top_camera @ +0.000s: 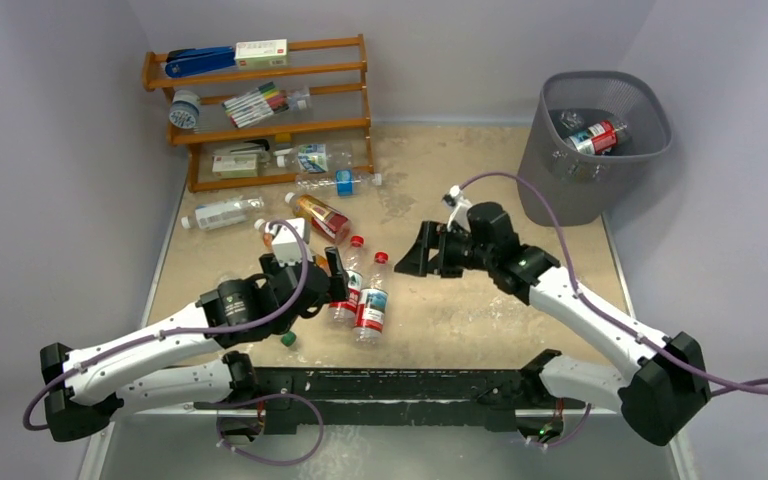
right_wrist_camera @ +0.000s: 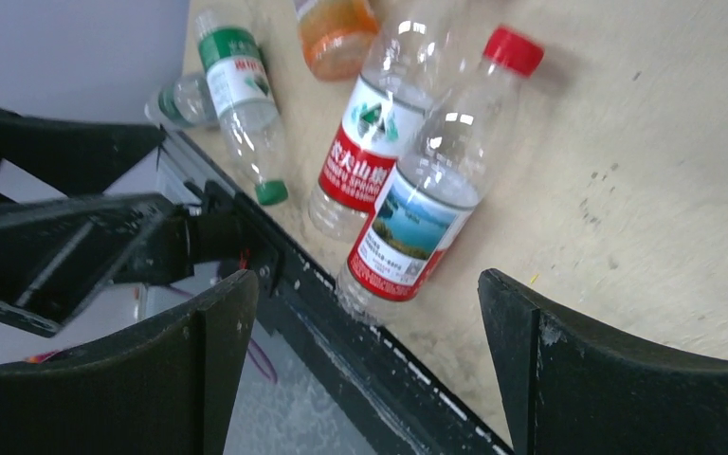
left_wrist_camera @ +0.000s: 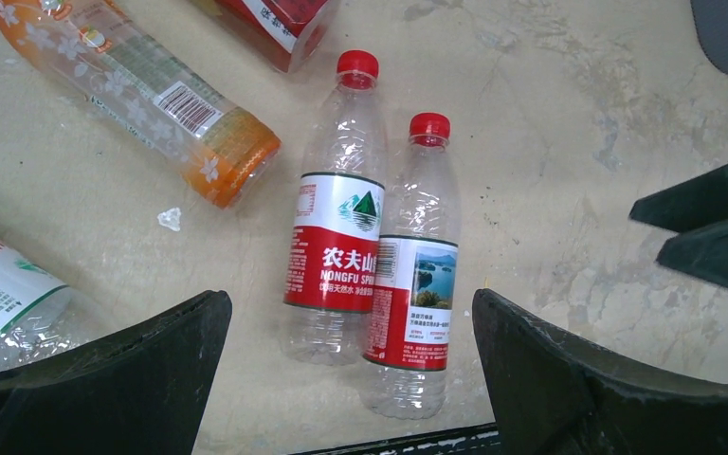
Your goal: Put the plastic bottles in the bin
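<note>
Two red-capped water bottles [top_camera: 372, 305] lie side by side near the front-centre; my left gripper hangs over them, open and empty, slightly left in the top view. My right gripper stands open just right of them, its fingers apart, nothing between. An orange-labelled bottle [left_wrist_camera: 152, 104], a green-capped bottle [right_wrist_camera: 246, 114] and other bottles [top_camera: 222, 212] lie to the left and behind. The grey bin [top_camera: 550, 190] at the back right holds several bottles, one with a red label [top_camera: 590, 138].
A wooden rack [top_camera: 360, 90] at the back left holds boxes, pens, a jar and bottles. The floor between the bottles and the bin is clear. Walls close in on the sides and back. A dark rail [top_camera: 390, 390] runs along the front edge.
</note>
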